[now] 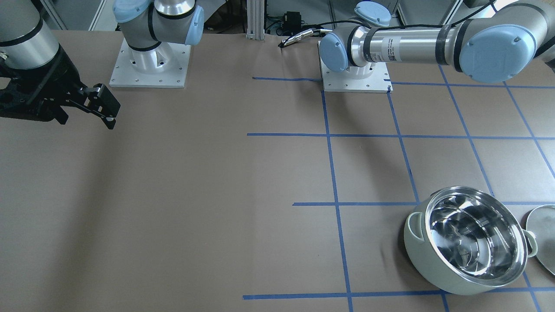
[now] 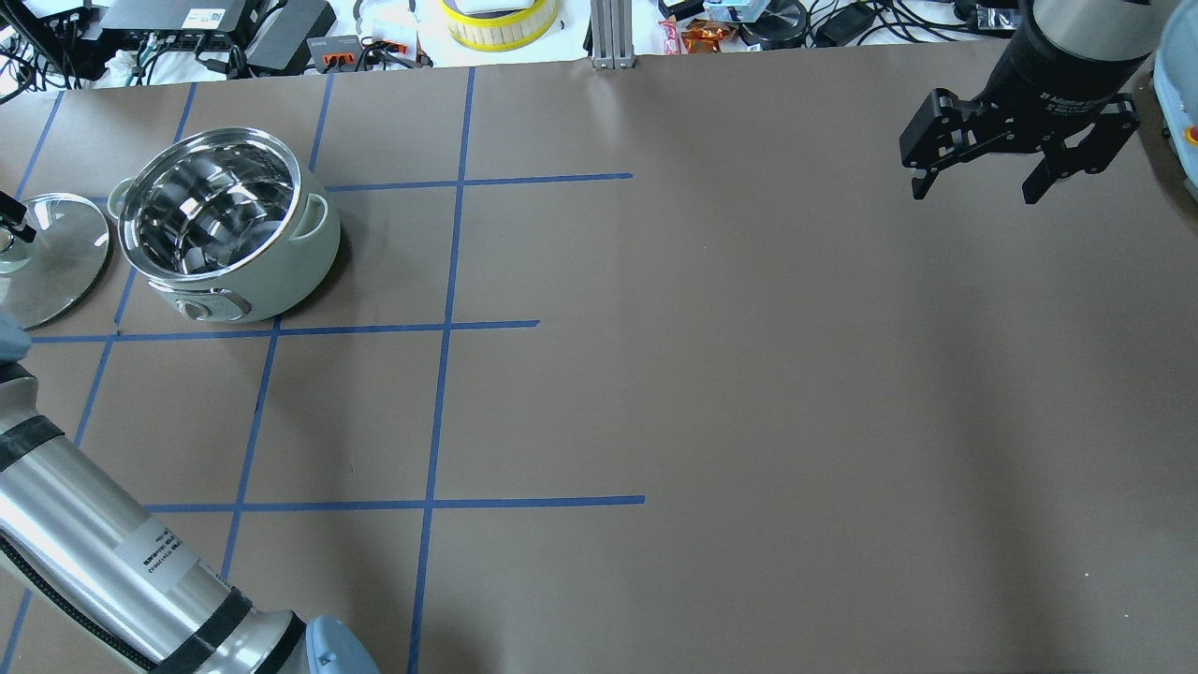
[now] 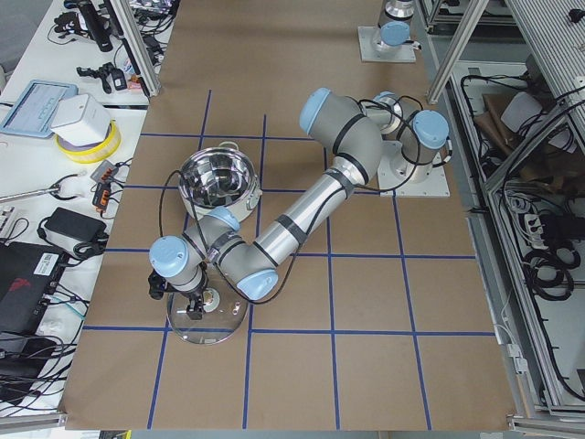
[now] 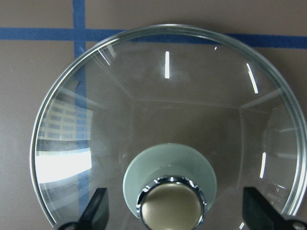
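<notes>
A glass lid (image 4: 163, 76) fills most of the left wrist view, its round knob (image 4: 171, 207) at the bottom centre. My gripper stands open around that knob, one black finger on each side, with clear space visible between fingers and knob. In the left view the arm reaches down over the lid (image 3: 224, 320). The pale pot (image 2: 281, 264) stands uncovered beside the lid, its steel inside empty; the front view shows it at the lower right (image 1: 437, 265).
A second arm's black gripper (image 2: 1016, 146) hangs at the top right of the top view. Cables and equipment (image 3: 64, 238) crowd a white side table. The middle of the tabletop (image 2: 730, 371) is clear, marked with blue tape on one side.
</notes>
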